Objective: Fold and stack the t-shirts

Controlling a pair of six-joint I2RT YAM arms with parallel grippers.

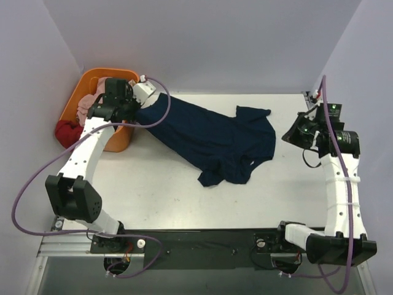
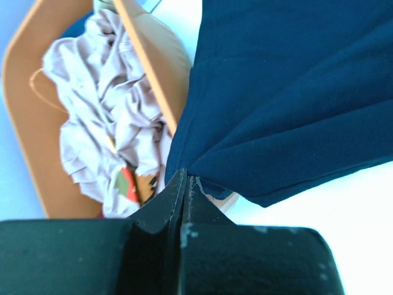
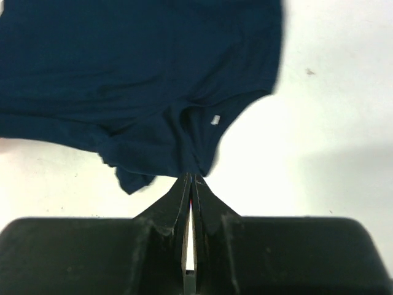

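A dark blue T-shirt point(image 1: 215, 138) stretches across the white table, its lower edge bunched and a small white label showing near the right. Its left end is raised beside the orange bin, where my left gripper is shut on the cloth's corner. Off to the right of the shirt, my right gripper point(image 1: 291, 136) hovers clear of it. In the right wrist view its fingertips meet with nothing between them, and the shirt point(image 3: 153, 135) lies beyond them, outside the fingers.
The orange bin point(image 1: 116, 142) at the back left holds crumpled pinkish-grey cloth point(image 2: 113, 92). Dark red cloth point(image 1: 67, 133) sits at its left edge. Bare white table point(image 1: 153, 190) lies in front of the shirt, with more free room at the right.
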